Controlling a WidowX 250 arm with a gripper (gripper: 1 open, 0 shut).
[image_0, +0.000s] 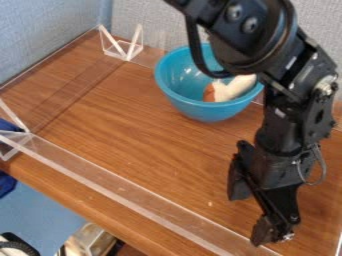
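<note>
The black gripper (251, 208) is low over the right part of the wooden table, near its front, with its fingers open. Anything between the fingers is too dark to make out. A blue bowl (187, 100) at the back holds a white and orange object (233, 88), partly hidden by the arm.
Clear plastic brackets (120, 48) stand at the back left and left edge. Clear plastic strips run along the front edge, with blue floor and small clutter below. The middle and left of the table are otherwise clear.
</note>
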